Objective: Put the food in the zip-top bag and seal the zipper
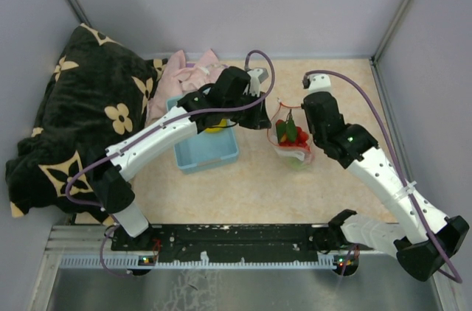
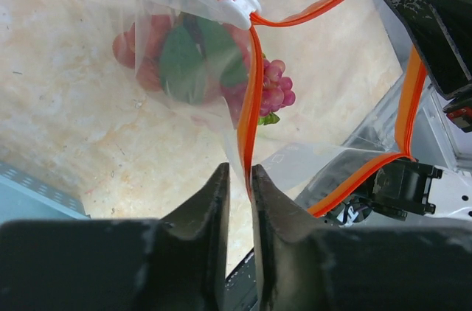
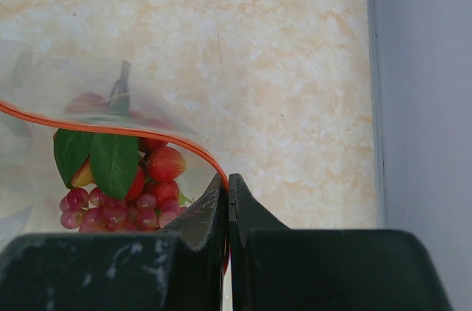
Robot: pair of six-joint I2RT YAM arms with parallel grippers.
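A clear zip top bag [image 1: 291, 149] with orange zipper holds red fruit, grapes [image 2: 276, 90] and green leaves, between my grippers. My left gripper is at the bag's left edge, fingertips close together around the zipper strip [image 2: 252, 105]; whether they grip it is unclear. A white slider [image 2: 237, 7] sits on the zipper. My right gripper is shut on the opposite part of the rim, where the orange strip runs into its fingertips.
A blue container [image 1: 206, 156] with a yellow item stands left of the bag. Pink cloth [image 1: 177, 79] and a dark patterned blanket [image 1: 103, 127] lie farther left. Bare tabletop surrounds the bag's front and right.
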